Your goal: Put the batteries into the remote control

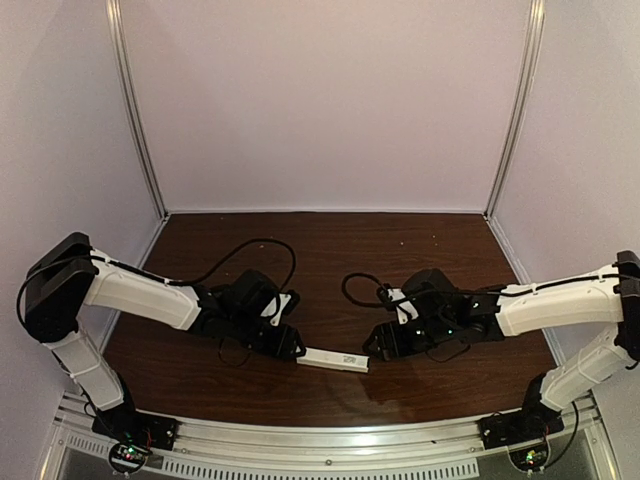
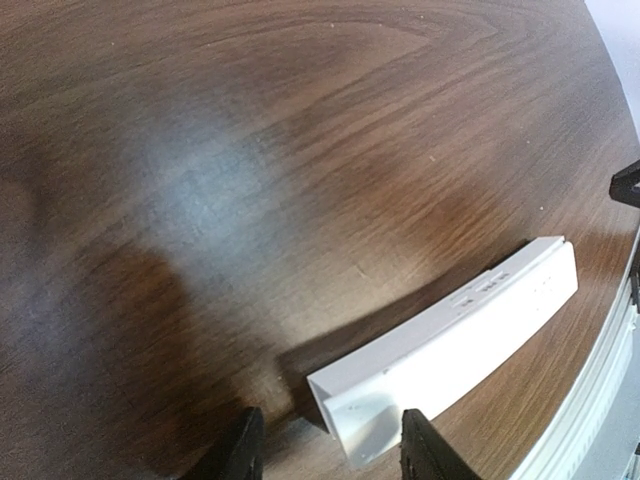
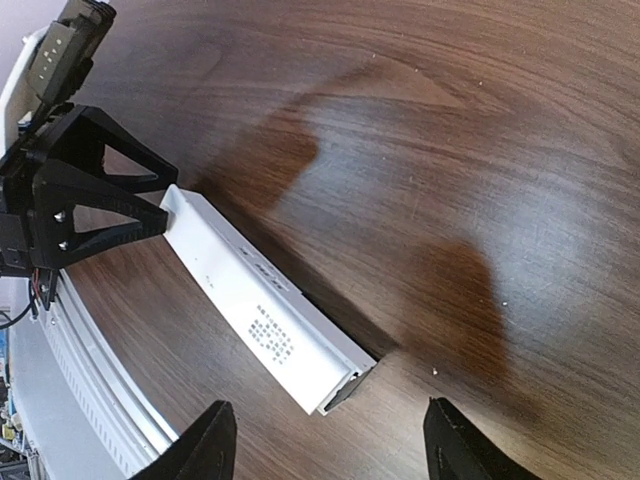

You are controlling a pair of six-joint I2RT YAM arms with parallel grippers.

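Observation:
The white remote control [image 1: 332, 359] lies on the dark table between my grippers, long axis left to right. In the left wrist view its near end [image 2: 370, 420] sits just beyond my open left gripper, whose fingertips are apart at the bottom edge. In the right wrist view the remote [image 3: 265, 300] lies diagonally, its near end just beyond the parted fingertips of my open right gripper, with nothing between them; the left gripper's fingers are at its far end. I cannot make out any batteries in these views.
Bare wooden table [image 1: 330, 260] surrounds the remote, mostly free behind it. An aluminium rail [image 1: 330, 430] runs along the front edge, close in front of the remote. Pale walls stand at the back and sides; black cables loop over both arms.

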